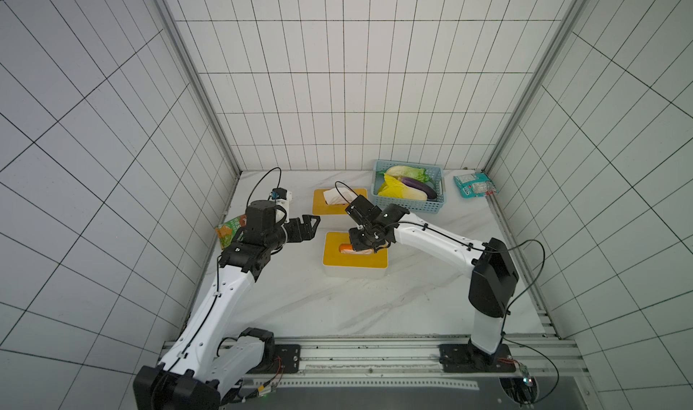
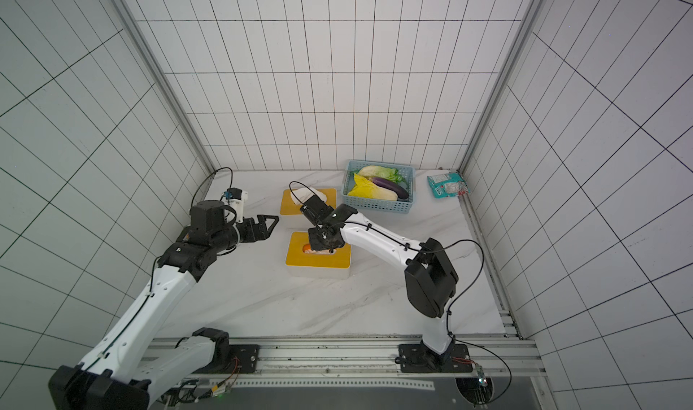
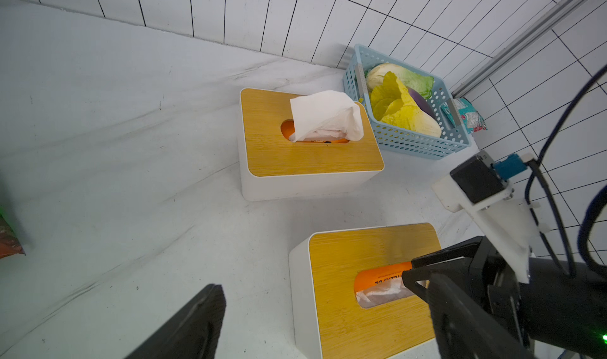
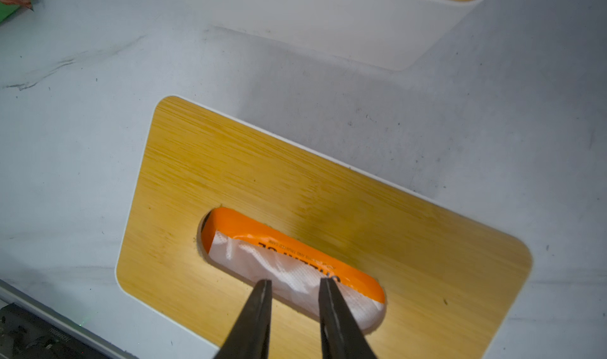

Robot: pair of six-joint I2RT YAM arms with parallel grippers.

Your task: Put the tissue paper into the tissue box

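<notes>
The front tissue box [image 4: 208, 144] has a wood-coloured lid with a long slot. Inside the slot lie an orange wrapper [image 4: 284, 242] and white tissue paper [image 4: 272, 264]. My right gripper is over the slot's front side, fingertips a little apart with nothing visible between them; whether they touch the paper I cannot tell. Behind stands a second tissue box [image 3: 265, 160], a white tissue [image 3: 325, 113] sticking up from its slot. My left gripper [image 1: 316, 226] hangs open and empty to the left of the front box.
A blue basket [image 3: 417, 145] of vegetables stands at the back right, with a teal packet [image 1: 474, 184] beyond it. A green packet [image 1: 229, 231] lies at the far left. The front of the counter [image 1: 310, 305] is clear.
</notes>
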